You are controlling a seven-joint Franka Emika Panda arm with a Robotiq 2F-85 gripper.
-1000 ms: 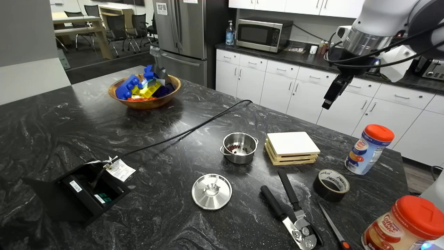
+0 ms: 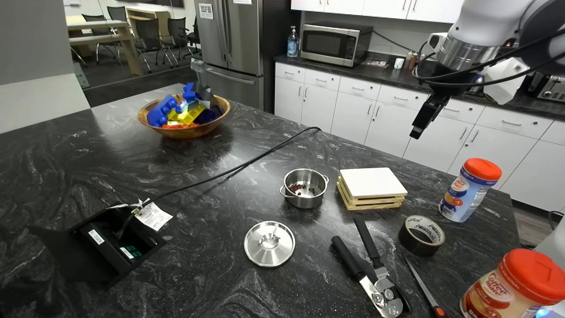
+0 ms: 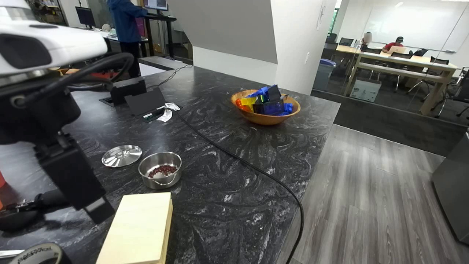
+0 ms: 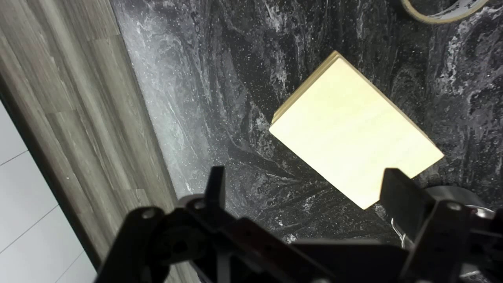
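Note:
My gripper is open, its two black fingers wide apart with only air between them. It hangs above the counter, near the wooden block stack, whose pale flat top fills the middle of the wrist view. Beside the stack stands a small steel pot holding dark red beans. Its round steel lid lies apart on the counter, knob up. In the wrist view the right finger hides part of the pot.
Toward the counter's right end are a tape roll, a can opener, scissors and two creamer bottles. A wooden bowl of colored blocks sits far off. A black cable crosses the counter.

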